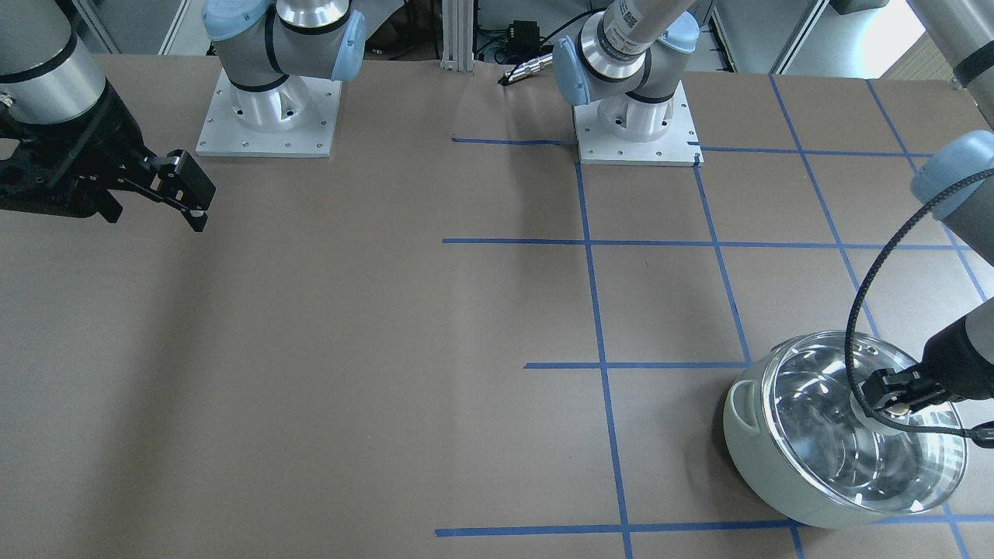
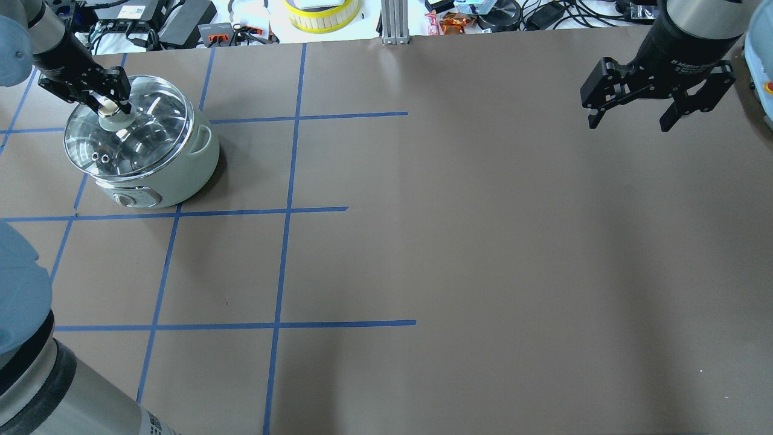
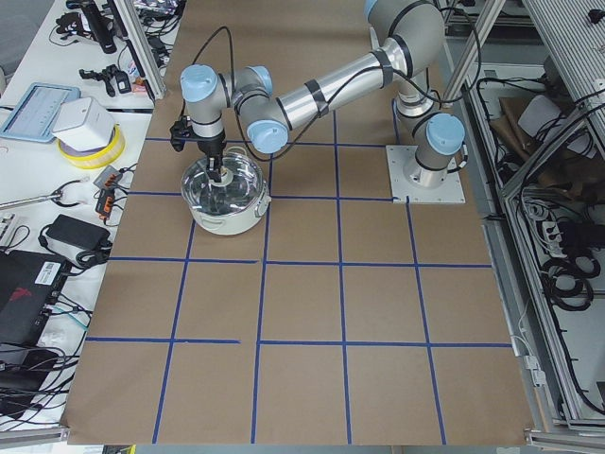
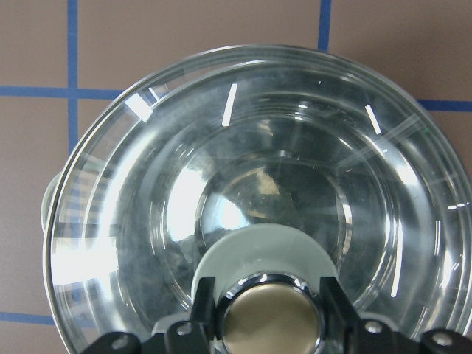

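A pale pot (image 1: 764,475) with a glass lid (image 1: 829,447) stands on the taped grid floor, at the right in the front view and top left in the top view (image 2: 166,185). The gripper is shut on the lid's round knob (image 4: 269,324), which has a metal rim and sits on a pale disc at the lid's centre; it fills the space between the black fingers. In the left view the arm reaches down onto the lid (image 3: 203,189) from above.
Another black gripper (image 2: 652,94) hangs at the top right in the top view, well apart from the pot. The middle of the floor (image 2: 471,239) is clear. A cluttered white side table (image 3: 38,170) runs beside the work surface.
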